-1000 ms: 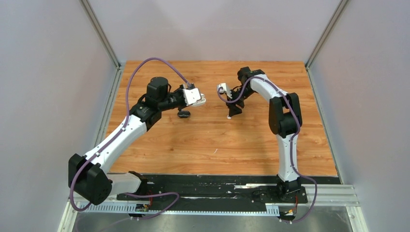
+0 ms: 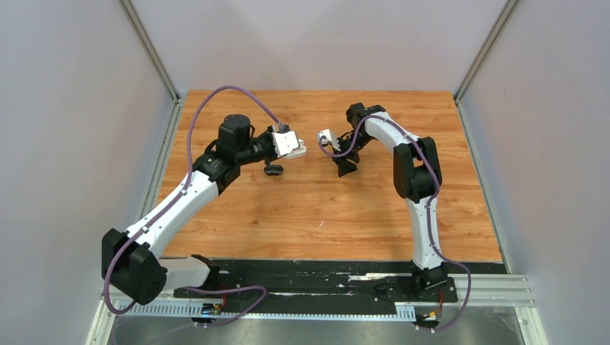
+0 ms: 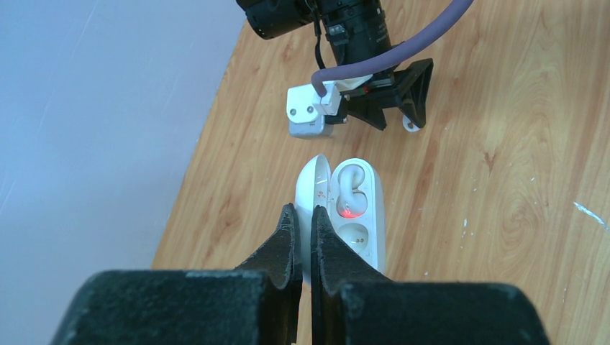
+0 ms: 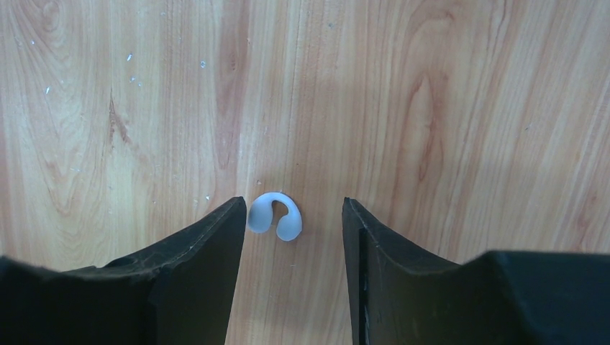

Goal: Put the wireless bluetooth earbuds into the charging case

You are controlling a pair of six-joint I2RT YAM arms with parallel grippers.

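The white charging case (image 3: 370, 215) stands with its lid (image 3: 306, 183) open. An earbud (image 3: 349, 188) sits in its upper slot beside a red light; the lower slot (image 3: 354, 234) is empty. My left gripper is shut with the thin lid between its fingertips. From above, only a white edge of the case (image 2: 298, 151) shows beside the left wrist. In the right wrist view the other earbud (image 4: 288, 228), small and white, lies on the wood. My right gripper is open above it, with the earbud between its fingers in that view, closer to the left one.
Bare wooden table (image 2: 302, 223) spreads in front of both arms. The right arm's camera housing (image 3: 309, 111) stands beyond the case in the left wrist view. Purple cables run along both arms.
My right gripper has shifted left over the earbud, which showed beside its fingers a second ago and is now hidden from above. The left arm has stayed still.
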